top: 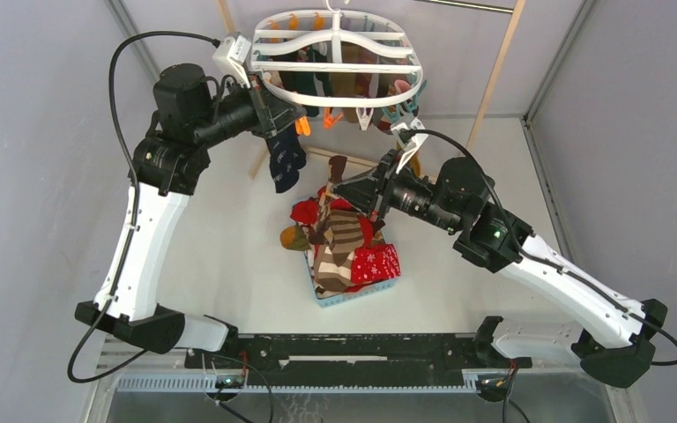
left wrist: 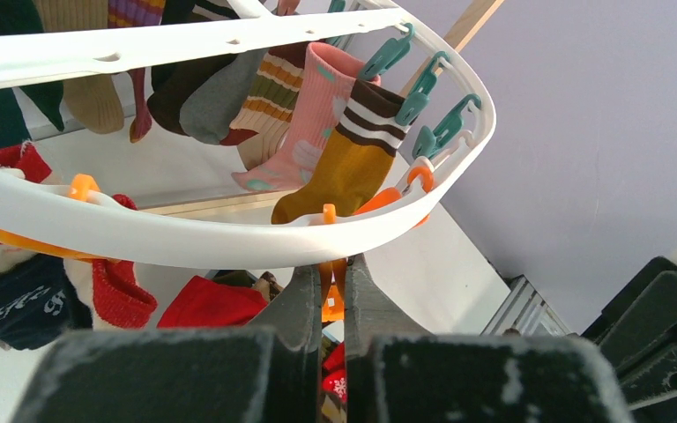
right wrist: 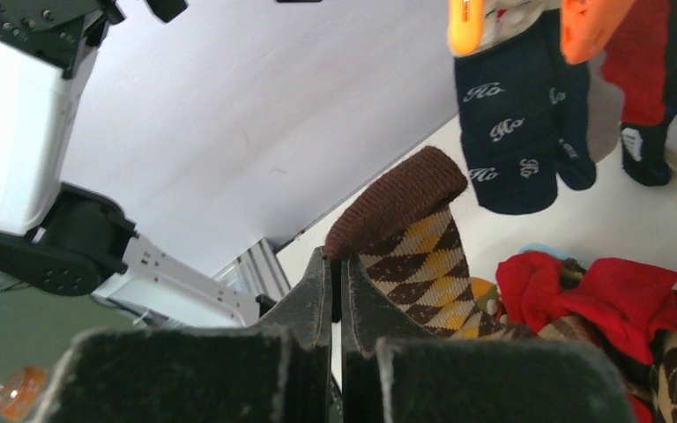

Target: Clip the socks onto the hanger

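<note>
The white hanger (top: 361,101) hangs at the back in the top view, with several socks clipped round its rim. In the left wrist view my left gripper is shut on an orange clip (left wrist: 332,307) on the front rim; no sock shows in that clip. My right gripper is shut on the edge of the dark brown cuff of an argyle sock (right wrist: 423,273). This sock is raised over the pile, its cuff end sticking out beyond the fingers; its lower end merges with the pile. In the top view the right gripper (top: 342,191) is below the rim.
A light blue basket (top: 357,298) holds a heap of red, brown and patterned socks. A navy sock (top: 286,160) hangs below the left gripper. Along the rim, a white clip (top: 364,117) and an orange clip (top: 332,116) hang empty. Wooden poles (top: 496,70) stand behind.
</note>
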